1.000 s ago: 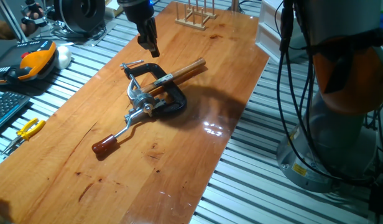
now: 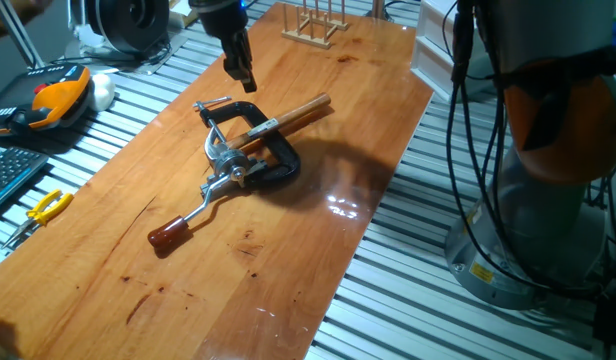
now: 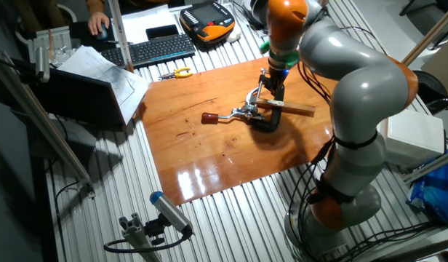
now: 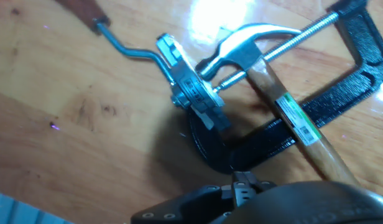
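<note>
A hammer with a wooden handle [image 4: 275, 93] lies across a black C-shaped clamp [image 4: 266, 146] on the wooden table. Its metal claw head [image 4: 241, 50] is beside a silver crank mechanism [image 4: 194, 90], whose bent rod ends in a red-brown grip [image 2: 169, 233]. In exterior view 1 my gripper [image 2: 248, 86] points down above the table, just beyond the clamp and apart from it. Its fingers look shut, with nothing visible between them. At the bottom of the wrist view, the gripper partly shows, near the clamp's curved end; its dark body covers part of the hammer's handle.
Yellow-handled pliers [image 2: 50, 207] lie off the table's left edge, near a keyboard [image 2: 13, 178] and an orange-black teach pendant [image 2: 46, 97]. A wooden peg rack [image 2: 310, 38] stands at the far end. The near half of the tabletop [image 2: 98, 280] is clear except for the crank's rod and grip.
A person's hand at the upper left has shifted. My gripper, the hammer, the clamp and the crank show no movement.
</note>
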